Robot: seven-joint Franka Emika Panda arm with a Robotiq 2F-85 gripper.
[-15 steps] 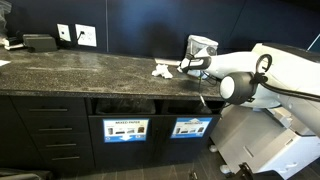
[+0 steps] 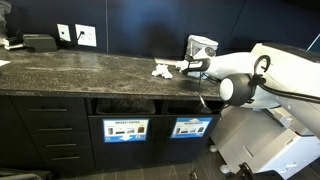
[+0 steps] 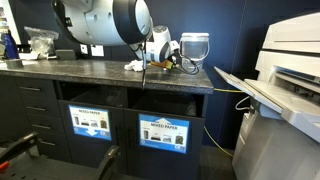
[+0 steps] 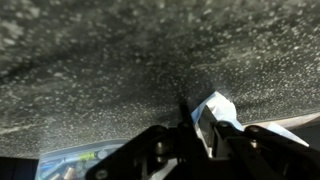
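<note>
Low over the dark speckled countertop, my gripper is shut on a white and light-blue piece that looks like crumpled paper or a wrapper. Part of this piece sticks out past the dark fingers; the rest is hidden behind them. In exterior view 1 the gripper is small, near the back right of the counter. A crumpled white thing shows just left of it there; whether it is the same piece, I cannot tell.
Behind the gripper stands a clear container with a white lid. Below the counter are two open bins with blue labels reading mixed paper. The left and middle countertop is largely free. A dark object stands at the far left back.
</note>
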